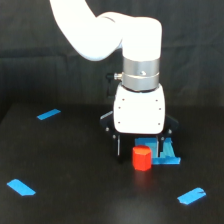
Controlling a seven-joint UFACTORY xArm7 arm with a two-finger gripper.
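Note:
A small red block or cup [142,158] is on the dark table, just below the white gripper body. My gripper [139,150] points down, its thin dark fingers standing apart to the left and right of the red object, with a gap visible on the left side. How far the fingers reach down beside the red object is hard to make out. Just behind and to the right of it is a blue piece [167,153], partly covered by the gripper and the red object.
Blue tape strips mark the table at the back left [49,114], front left [21,187] and front right [191,196]. The left side of the dark table [70,160] is clear. A dark curtain hangs behind.

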